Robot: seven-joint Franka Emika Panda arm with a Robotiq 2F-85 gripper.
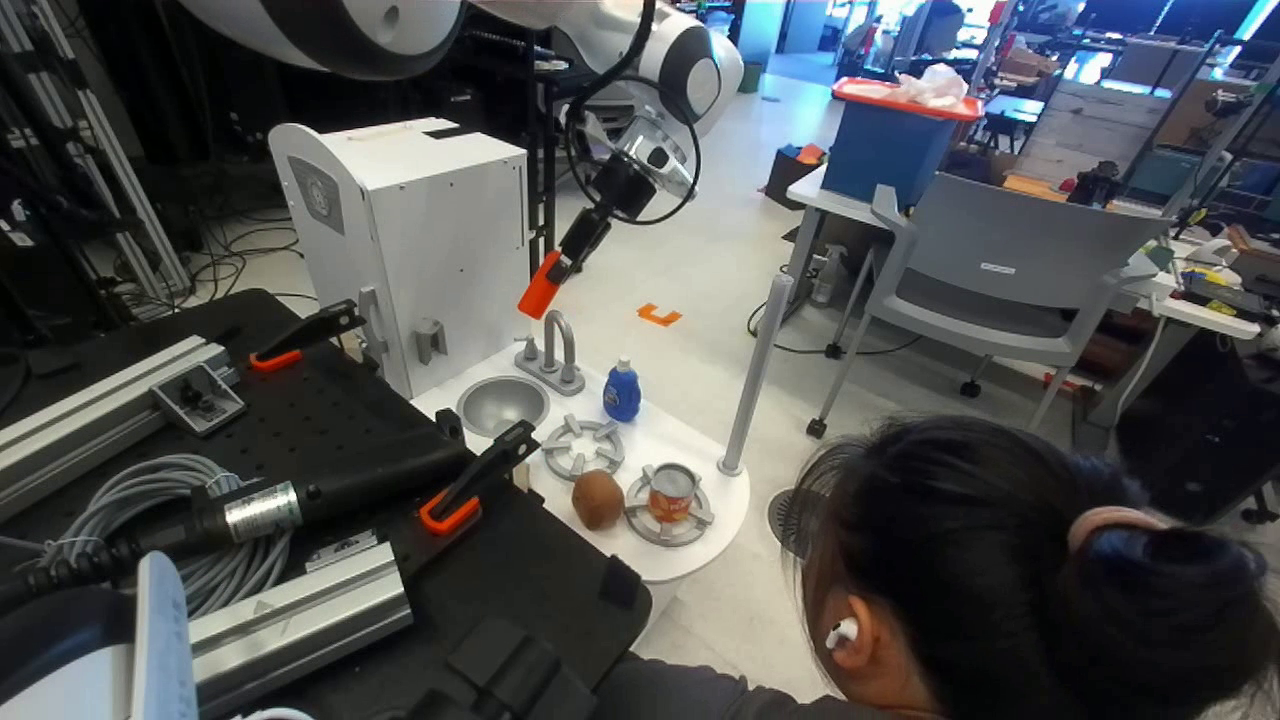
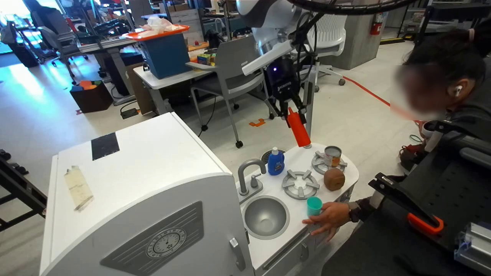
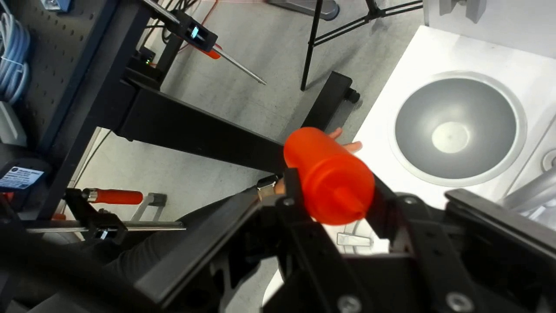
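A red bottle [image 2: 299, 130] with a narrow nozzle hangs tilted in the air, my gripper [image 2: 292, 109] shut on its nozzle end. In exterior view 1 the bottle [image 1: 542, 288] is above and in front of the tap, clear of the counter. Seen from the wrist, the bottle [image 3: 331, 167] lies between the two fingers, nozzle towards the camera. A person's hand touches a teal cup [image 2: 315, 205] standing on the counter beside the sink [image 2: 266, 217]; the bottle hides most of that hand in the wrist view.
On the white counter stand a blue bottle [image 1: 621, 391], a brown round object [image 1: 597, 499] and a tin can [image 1: 672, 490] on a burner. A grey tap [image 2: 251, 177] and a tall white cabinet [image 1: 446, 228] rise nearby. The person leans close to the counter.
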